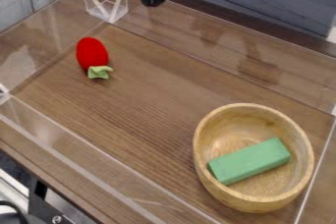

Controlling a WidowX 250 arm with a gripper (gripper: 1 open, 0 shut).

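Observation:
My gripper (155, 0) is a dark shape at the top edge, above the back of the table, shut with nothing visible between its fingers; much of it is out of frame. A red object with a light green end (92, 53) lies on the left of the wooden table (157, 110). At the lower right, a pale yellow bowl (237, 116) holds a green block (250, 161).
A clear, angular transparent item (105, 4) stands at the back left, near the gripper. The middle and back right of the table are bare, bordered by a wall at the back.

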